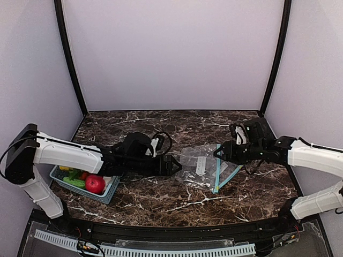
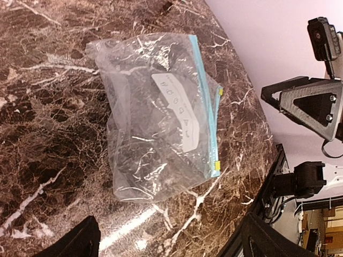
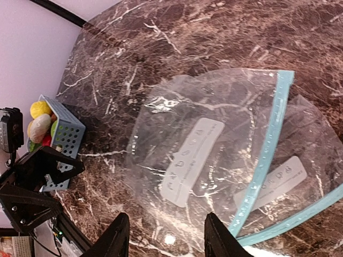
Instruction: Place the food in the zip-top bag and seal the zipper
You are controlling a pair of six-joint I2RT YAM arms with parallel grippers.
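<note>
A clear zip bag point(image 2: 155, 107) with a pale blue zipper strip point(image 3: 266, 144) and a white label lies flat on the table, overlapping a second clear bag point(image 3: 324, 136) to its right. My left gripper point(image 1: 172, 167) stands at the bag's left side, its fingers wide apart in the left wrist view and empty. Over the bag's right part, near the upper zipper, is my right gripper point(image 1: 221, 153); its fingers point(image 3: 118, 235) are apart, nothing between them. Red food point(image 1: 95, 183) and green food point(image 1: 74, 182) sit in the basket point(image 1: 107, 195), partly hidden by the left arm.
The dark marble table point(image 1: 161, 209) is clear in front of the bags and at the back. Walls stand at the back and both sides. In the right wrist view, yellow food point(image 3: 38, 110) shows in the basket behind the left arm.
</note>
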